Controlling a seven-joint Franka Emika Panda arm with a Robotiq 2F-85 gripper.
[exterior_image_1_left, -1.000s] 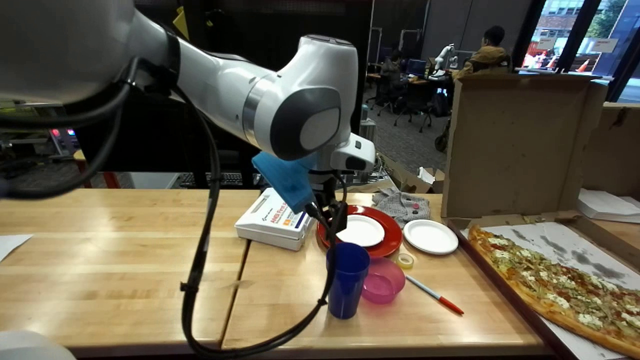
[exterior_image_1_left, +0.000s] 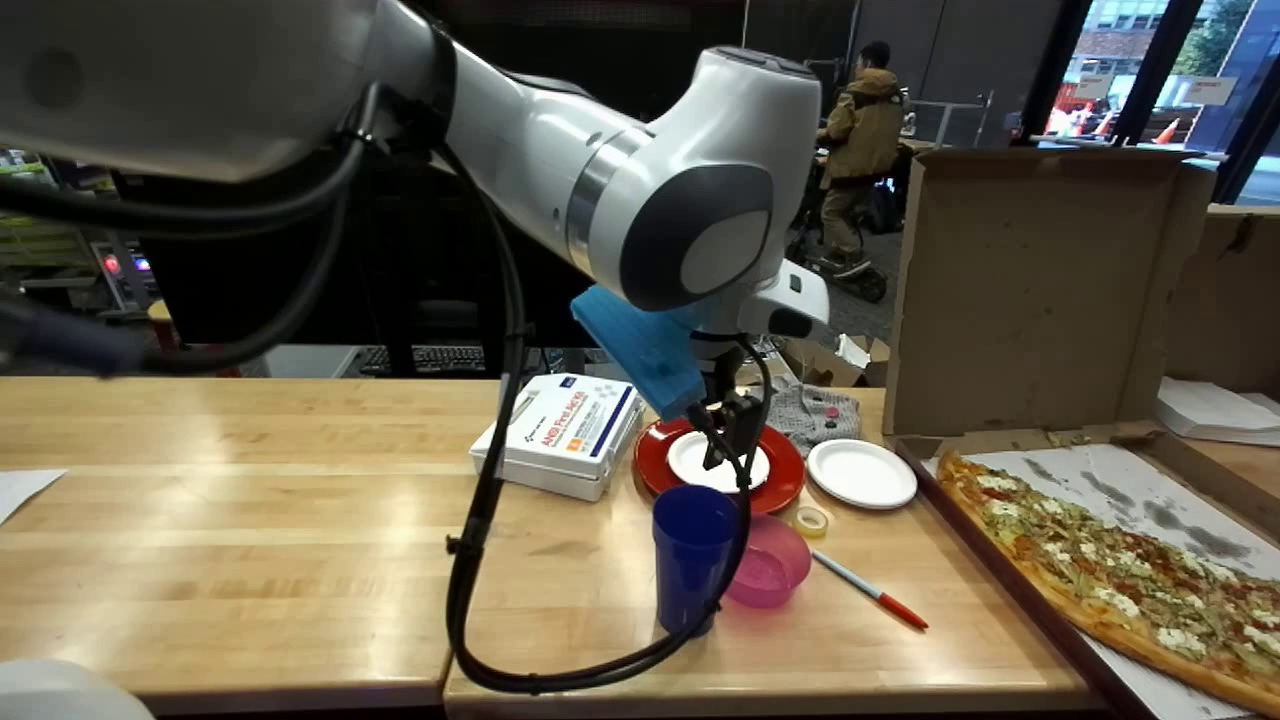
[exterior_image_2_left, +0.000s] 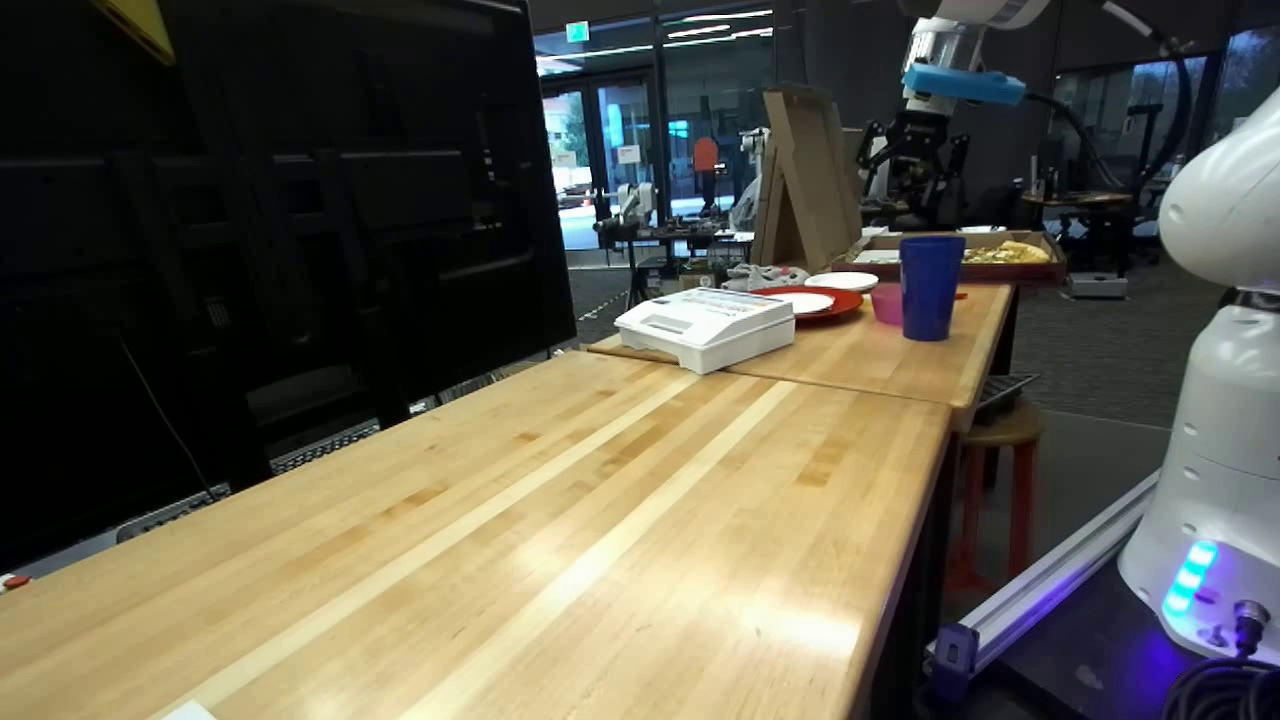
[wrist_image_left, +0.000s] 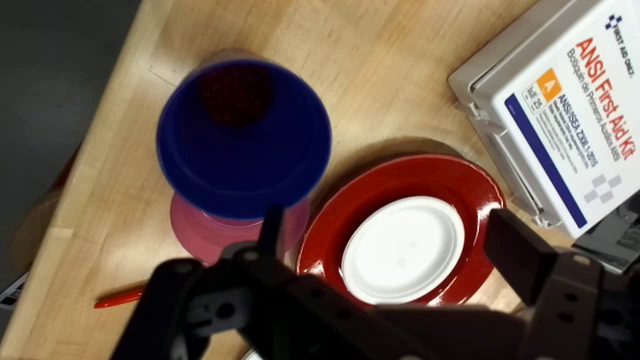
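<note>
My gripper stands open, its two dark fingers spread apart with nothing between them. In the wrist view it hangs above a red plate (wrist_image_left: 480, 180) that has a small white plate (wrist_image_left: 403, 249) on it. A tall blue cup (exterior_image_1_left: 687, 564) stands upright near the table's front edge; a dark red patch shows inside it from above. Against the cup's right side, in exterior view 1, sits a pink bowl (exterior_image_1_left: 774, 570). Behind the cup, a white first aid kit (exterior_image_1_left: 564, 426) lies to the left of the red plate.
To the right are another white plate (exterior_image_1_left: 861, 473), a tape roll (exterior_image_1_left: 811, 521), a red-capped marker (exterior_image_1_left: 882, 596) and an open pizza box (exterior_image_1_left: 1044, 300) with pizza (exterior_image_1_left: 1116, 576). Grey cloth (exterior_image_1_left: 816, 412) lies behind. The left tabletop (exterior_image_2_left: 540, 516) is mostly clear.
In exterior view 1 my arm and gripper have shifted right and slightly up, over the plates. The table objects have stayed put. A person in the background has moved.
</note>
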